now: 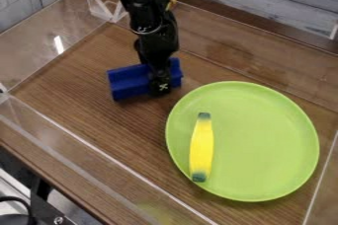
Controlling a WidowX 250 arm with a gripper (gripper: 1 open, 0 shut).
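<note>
My black gripper reaches down from the top onto a blue rectangular object on the wooden table, left of centre. Its fingers are at the right part of the blue object and are open by the look of it, though they partly hide it and blend into the dark arm. A large green plate fills the lower right, with a yellow banana-like object lying on its left part.
A clear plastic wall runs along the left, and a pale wooden board along the back. The bare table is free around the blue object.
</note>
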